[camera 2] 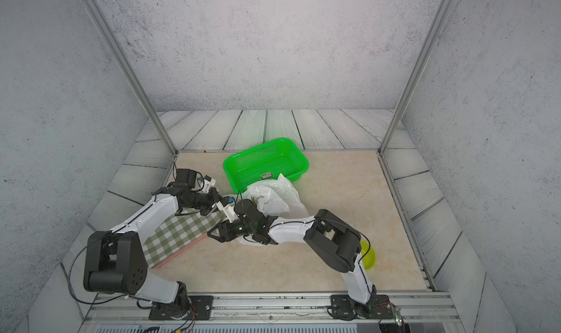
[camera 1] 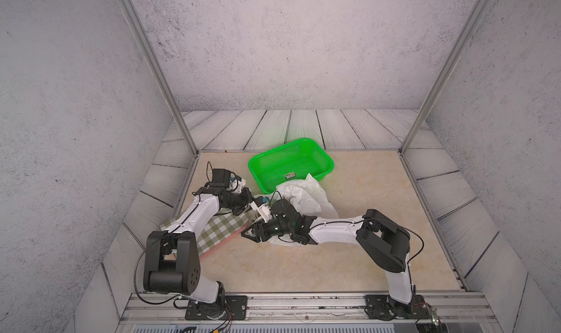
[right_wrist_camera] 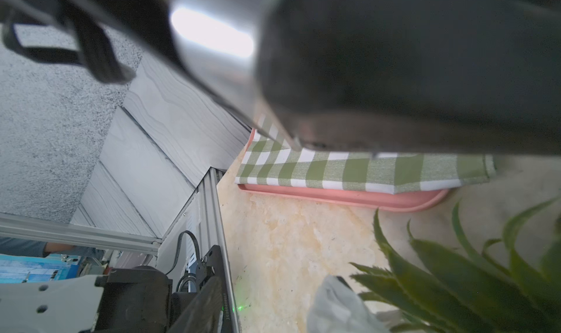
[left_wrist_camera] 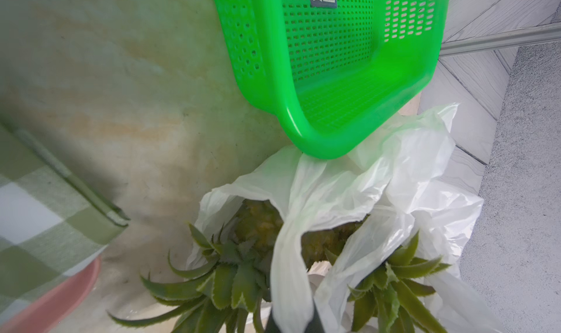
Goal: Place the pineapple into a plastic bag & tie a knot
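Note:
A white plastic bag [left_wrist_camera: 362, 198] lies against the green basket, with brown-green pineapple [left_wrist_camera: 257, 223] skin showing inside it. Two leafy crowns, a left crown [left_wrist_camera: 230, 283] and a right crown [left_wrist_camera: 397, 280], stick out on either side of a bag strap [left_wrist_camera: 290, 274]. My left gripper is shut on that strap at the bottom of its wrist view. In the right wrist view, my right gripper has its fingers apart, with white plastic [right_wrist_camera: 339, 309] over or beside one fingertip. From above, the right gripper sits in front of the left; the right arm partly covers the bag.
Behind the bag stands an empty green basket [camera 1: 292, 160]. A green-checked cloth [camera 2: 181, 239] on a pink tray [right_wrist_camera: 350, 197] lies under and beside the left arm. Close to the right arm's base is a yellow-green object [camera 2: 368, 255]. The table's right side is mostly clear.

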